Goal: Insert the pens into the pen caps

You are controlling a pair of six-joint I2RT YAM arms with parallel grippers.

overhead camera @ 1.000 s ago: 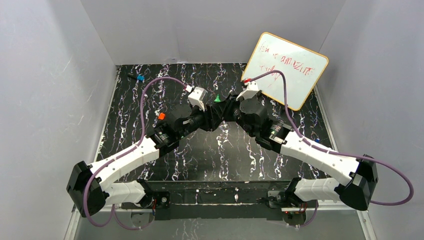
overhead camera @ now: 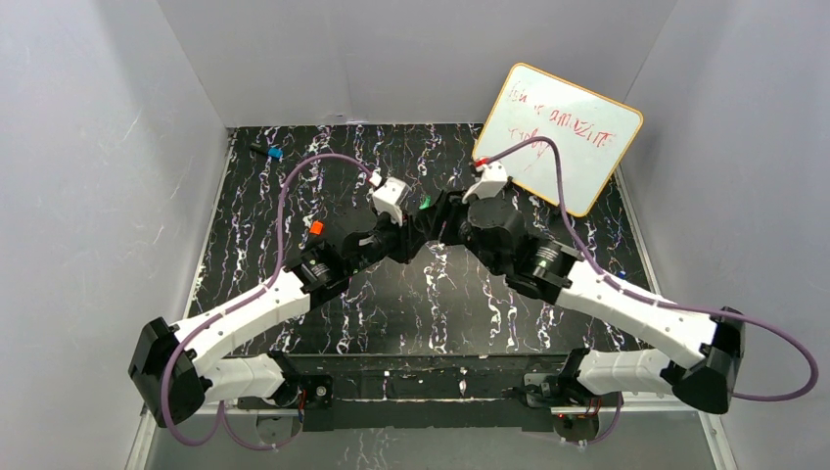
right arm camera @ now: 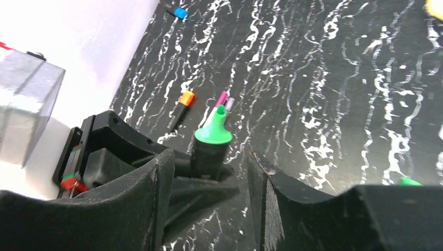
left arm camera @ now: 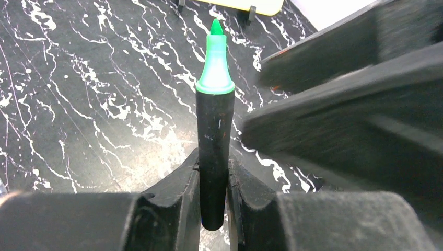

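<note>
A black marker [left arm camera: 213, 136] with a green nib end stands upright in my left gripper, which is shut on it at mid-table. My right gripper is open just beside it, the marker's green tip between and beyond its fingers in the right wrist view. A small green piece [right arm camera: 410, 182] lies on the table at that view's right. An orange-and-black pen [right arm camera: 183, 107], pink and grey pens [right arm camera: 221, 98] and a blue-and-black pen [overhead camera: 266, 151] lie on the left half of the table.
A whiteboard [overhead camera: 558, 132] stands at the back right. Walls surround the black marble table [overhead camera: 460, 323], whose front middle is clear. A small blue item [overhead camera: 620, 273] lies near the right edge.
Both grippers have shifted slightly toward the front of the table in the top view, staying close together at the middle.
</note>
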